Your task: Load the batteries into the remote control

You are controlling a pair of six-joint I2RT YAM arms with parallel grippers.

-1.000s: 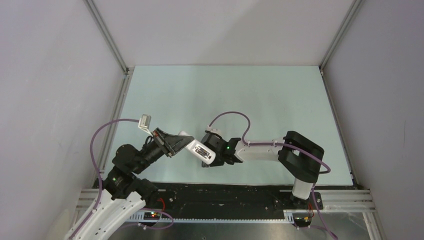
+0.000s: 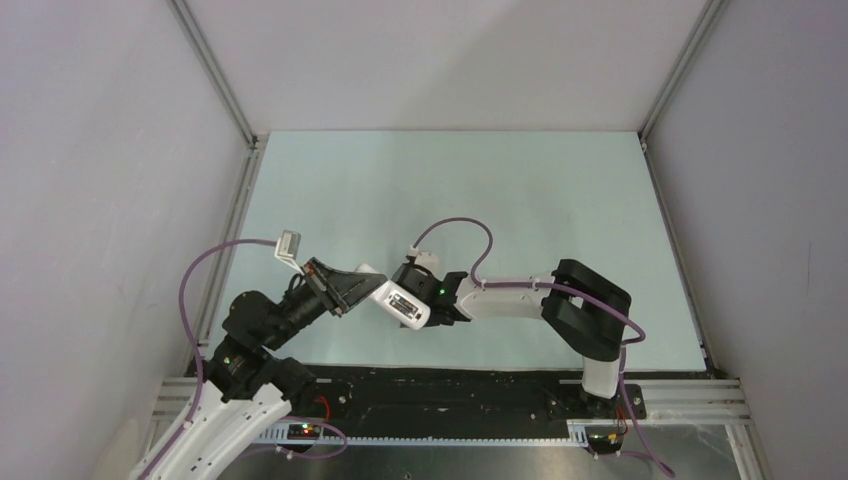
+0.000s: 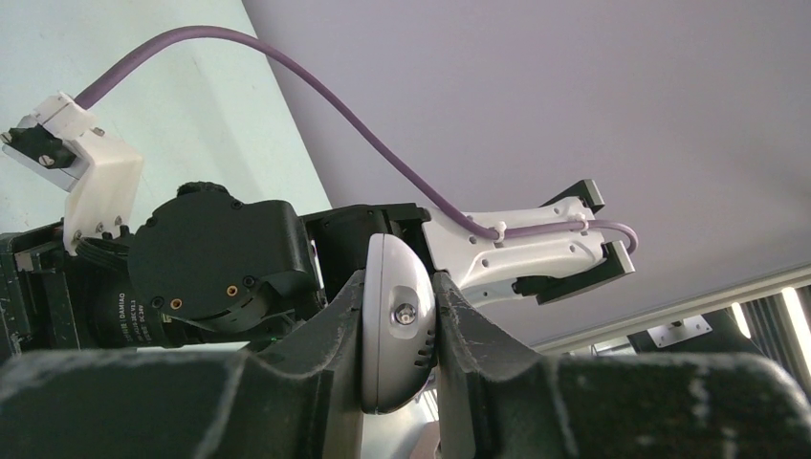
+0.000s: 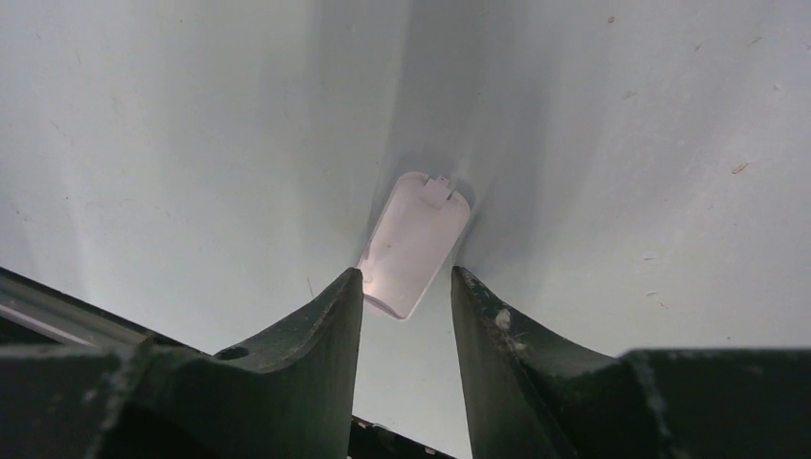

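In the top view my left gripper (image 2: 358, 286) is shut on a white remote control (image 2: 415, 316), held tilted above the table. Its battery compartment faces up, with dark contents and pale markings too small to make out. The left wrist view shows the rounded end of the remote (image 3: 397, 354) clamped between the fingers. My right gripper is open and points down at a pale battery cover (image 4: 413, 239) lying flat on the table. Nothing is gripped there; the cover lies below and between the fingertips. From above, the right fingertips and cover are hidden.
The right arm (image 2: 510, 300) reaches in close beside the remote, its wrist partly beneath it. Most of the table (image 2: 450, 175) is bare, especially the far half. Purple cables (image 2: 465, 219) loop above both arms.
The right arm has shifted slightly left and toward the far side in the top view. My left gripper and the remote stay where they were.
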